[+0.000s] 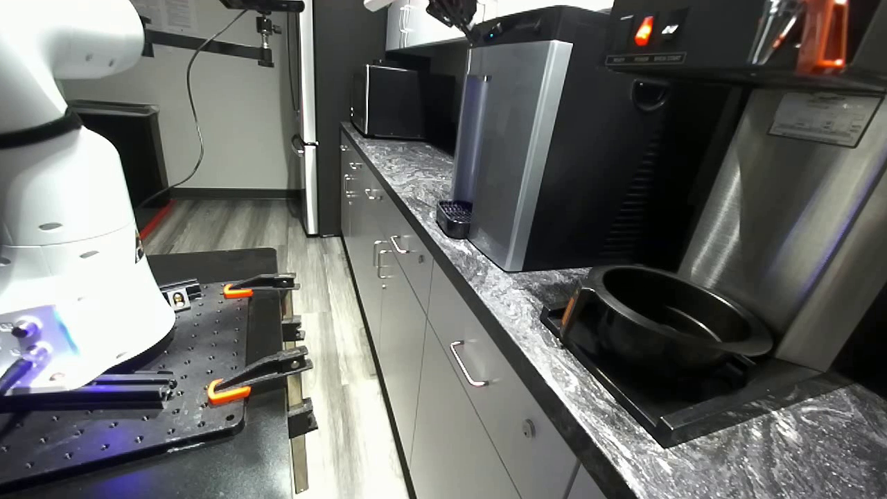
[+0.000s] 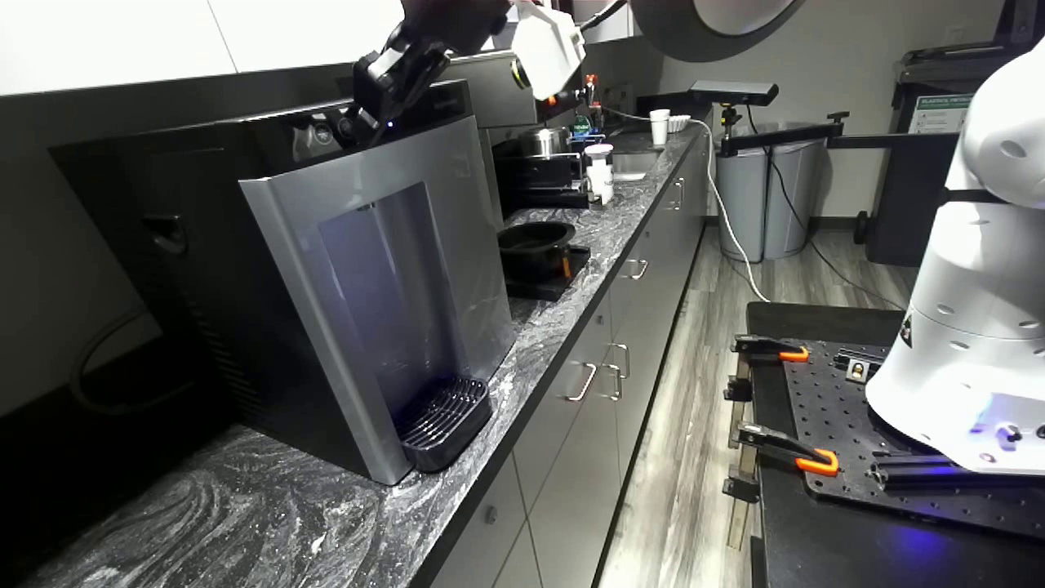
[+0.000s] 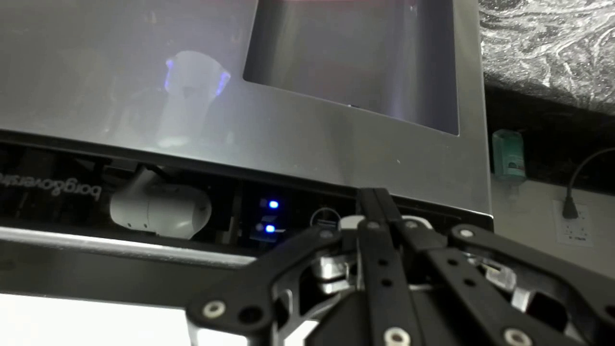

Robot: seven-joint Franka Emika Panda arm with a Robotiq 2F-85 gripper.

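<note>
My gripper is shut, its two fingers side by side with nothing showing between them. In the wrist view its tips overlap the black control strip (image 3: 294, 202) of the water dispenser (image 3: 144, 115), just right of a round marking. Two blue lights (image 3: 272, 216) glow on that strip, left of the fingers. Whether the tips touch the panel, I cannot tell. From the second exterior view, the gripper (image 2: 372, 137) hangs at the top front edge of the tall silver-and-black dispenser (image 2: 294, 225). The first exterior view shows its dark fingers (image 1: 455, 12) near the dispenser's top.
A grated drip tray (image 2: 446, 416) juts out at the dispenser's base. Beside the machine, a black brewing basket (image 1: 665, 320) sits on the coffee maker's base (image 1: 615, 391). White upper cabinets (image 2: 108, 39) hang above; the floor aisle (image 1: 332, 357) is clear.
</note>
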